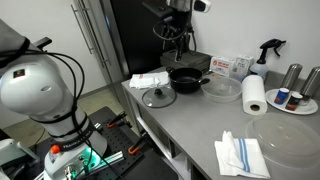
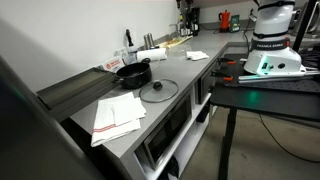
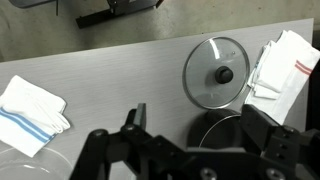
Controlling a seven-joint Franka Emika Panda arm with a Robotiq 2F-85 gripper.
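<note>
My gripper hangs high above the counter, open, with nothing between its fingers. In the wrist view a black pot lies below it, partly hidden by the gripper body. Next to the pot, flat on the counter, rests a round glass lid with a black knob. From exterior view 1, the pot stands uncovered behind the lid, and the gripper is well above both, touching neither.
White folded towels lie left of the pot; a blue-striped towel is at the front right. Clear bowls, a paper roll and a spray bottle occupy the back and right. Bare counter lies mid-front.
</note>
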